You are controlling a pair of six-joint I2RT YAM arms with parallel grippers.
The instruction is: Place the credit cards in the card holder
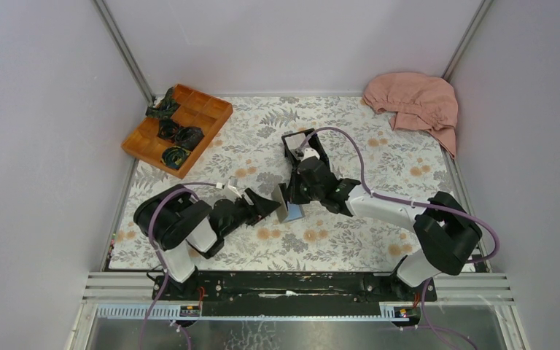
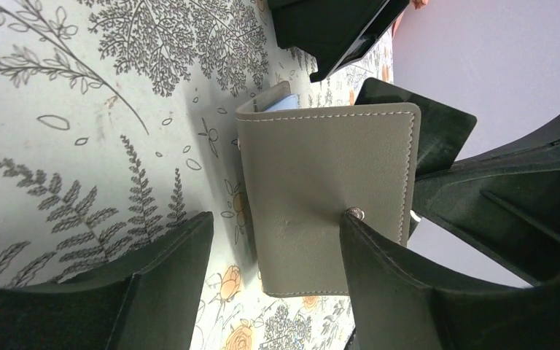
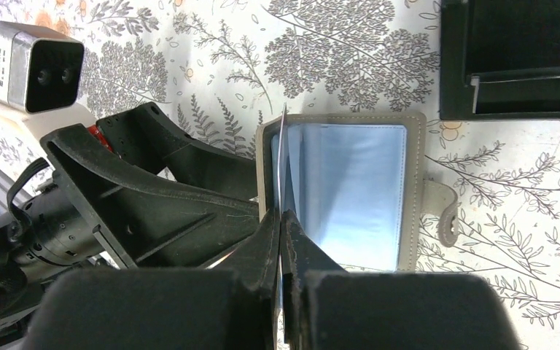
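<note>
The taupe card holder [image 3: 414, 189] lies spread on the table, its blue lining [image 3: 361, 197] facing up and one cover [image 2: 321, 175] standing raised. Beside that cover, my left gripper is part open, its fingers apart, with one fingertip in front of the leather. My right gripper is shut on a thin card [image 3: 283, 160], seen edge-on along the holder's raised side. From the left wrist, the dark card [image 2: 441, 131] shows behind the cover with the right fingers [image 2: 510, 197] at it. Its lower part is hidden.
The black card box [image 1: 319, 149] stands just beyond the holder, partly covered by the right arm. An orange tray [image 1: 215, 120] with cable bundles is at back left, a pink cloth [image 1: 415, 106] at back right. The front table strip is clear.
</note>
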